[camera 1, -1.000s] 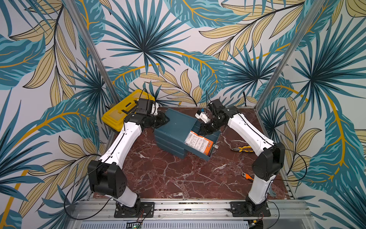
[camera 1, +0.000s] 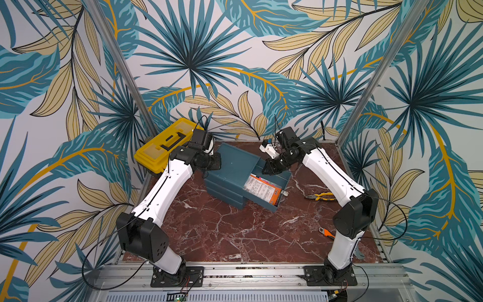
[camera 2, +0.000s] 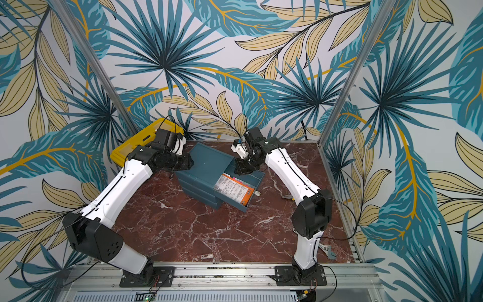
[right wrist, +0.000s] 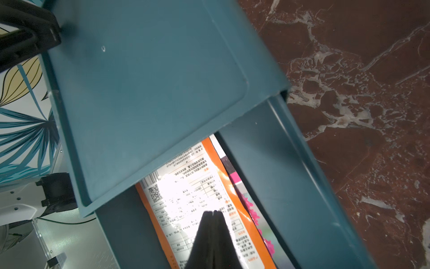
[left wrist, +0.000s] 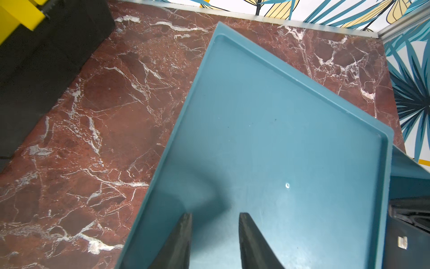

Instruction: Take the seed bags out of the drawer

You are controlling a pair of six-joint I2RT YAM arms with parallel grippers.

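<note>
The teal drawer cabinet (camera 1: 229,166) stands mid-table with its top drawer (right wrist: 300,179) pulled out towards the right. Inside lie seed bags (right wrist: 192,192), white labelled with orange edges, partly hidden under the cabinet's top. My left gripper is over the cabinet top near its left rim, fingers parted with nothing between them. My right gripper hangs over the drawer and the bags, fingertips together, nothing showing between them.
A yellow toolbox (camera 1: 166,146) stands at the back left. Pliers (camera 1: 319,196) and an orange-handled tool (camera 1: 326,232) lie on the right of the table. The front of the marble table (camera 1: 211,236) is clear.
My left wrist has shifted up and slightly right over the cabinet top. My right gripper has lifted a little. Cabinet and drawer look unchanged.
</note>
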